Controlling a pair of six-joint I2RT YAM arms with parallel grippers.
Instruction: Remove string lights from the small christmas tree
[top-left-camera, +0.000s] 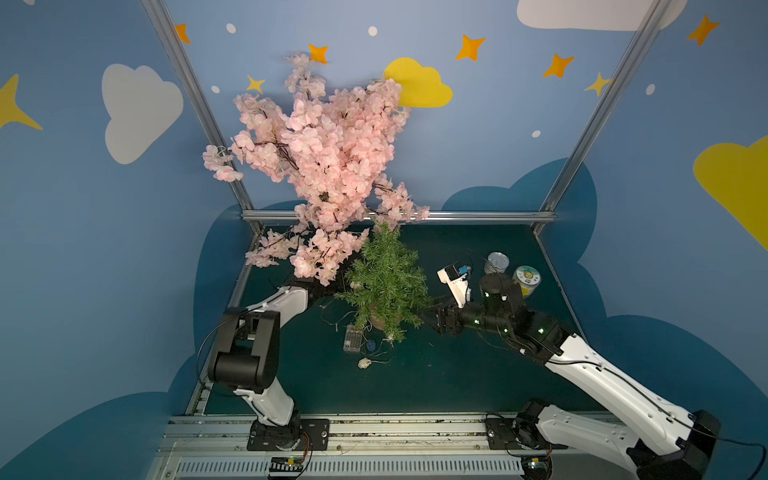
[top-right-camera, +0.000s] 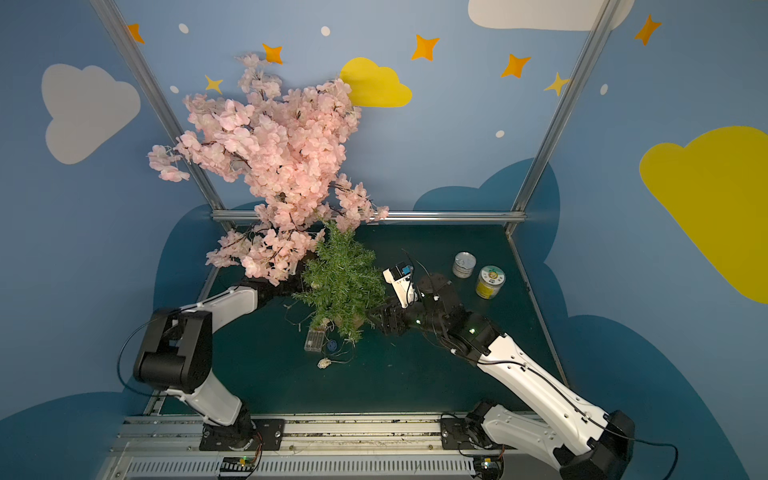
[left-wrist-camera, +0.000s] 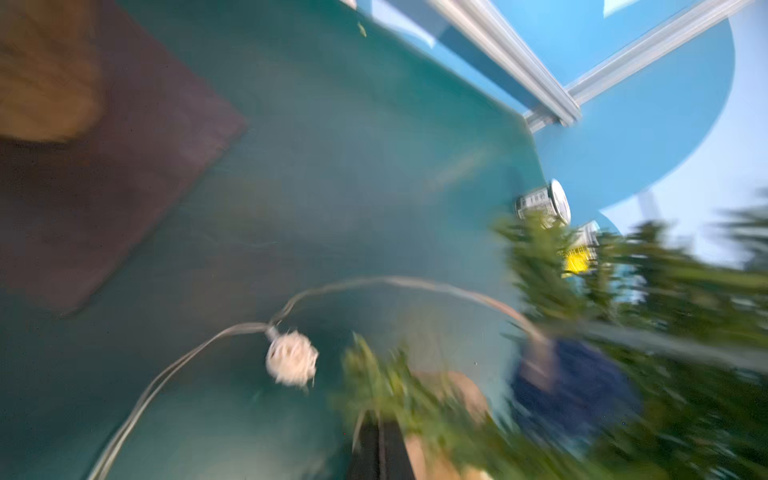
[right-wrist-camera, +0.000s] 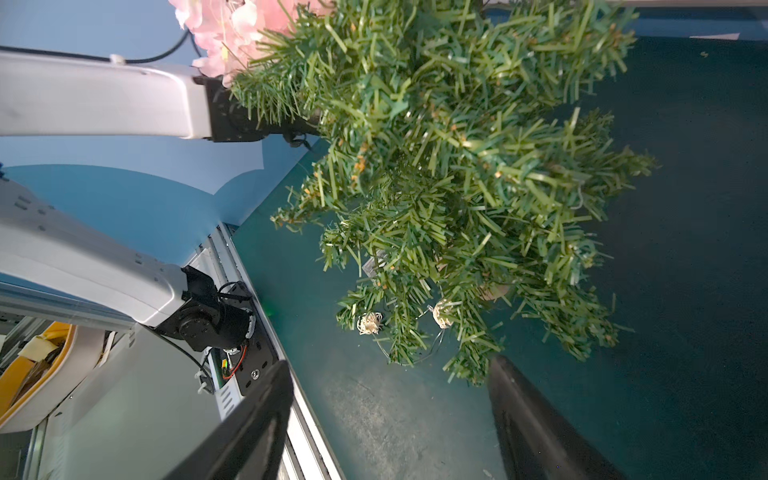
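The small green tree (top-left-camera: 384, 280) stands mid-table, with string lights around its base: a clear battery box (top-left-camera: 352, 338), a wire, a blue ball (top-left-camera: 370, 345) and a white ball (left-wrist-camera: 292, 358). My left gripper is shut among branches on the tree's left, largely hidden under blossom in the top views; a wire passes near it in the blurred left wrist view. Whether it holds anything thin cannot be seen. My right gripper stands open at the tree's right side, nothing between its fingers.
A pink blossom tree (top-left-camera: 328, 152) fills the back left, overhanging my left arm. Two cans (top-right-camera: 464, 265) stand at the back right. The table's front strip is fairly clear.
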